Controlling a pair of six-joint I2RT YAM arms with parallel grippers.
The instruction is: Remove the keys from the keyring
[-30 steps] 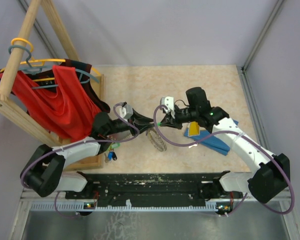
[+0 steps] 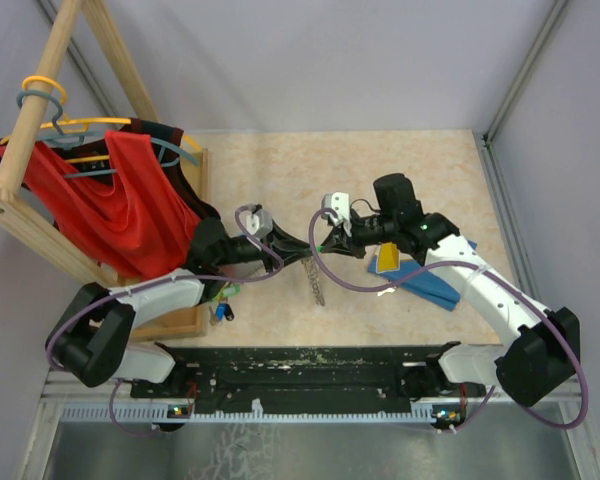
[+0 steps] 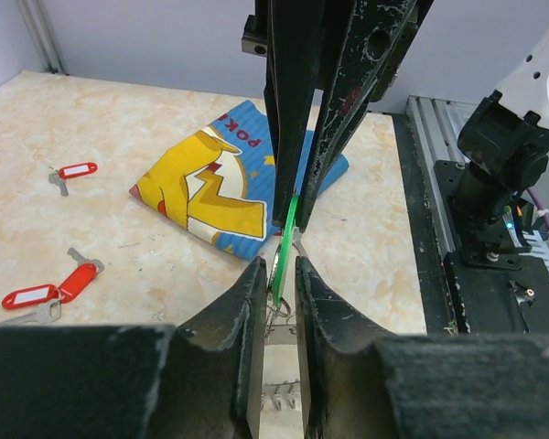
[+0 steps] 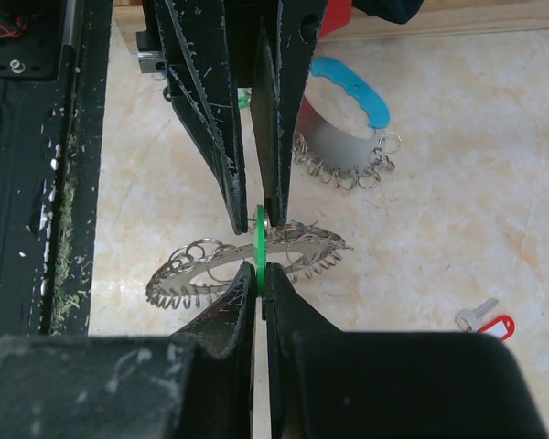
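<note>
A green key tag (image 3: 284,247) is held upright between my two grippers, with a metal keyring (image 4: 192,265) and its rings hanging below it. My right gripper is shut on the tag. My left gripper has its fingertips close around the tag and ring from the other side, slightly apart; whether it grips is unclear. Loose keys with red tags (image 3: 78,170) lie on the table.
A blue and yellow cloth (image 3: 215,174) lies to the right on the table. A wooden rack (image 2: 30,120) with hangers and red cloth stands at the left. A blue-handled tool (image 4: 357,87) lies near the rack. The back of the table is clear.
My left gripper has shifted slightly to the right, toward the right gripper. The hanging keyring has swung to a narrower, more upright outline. My right arm looks unmoved.
</note>
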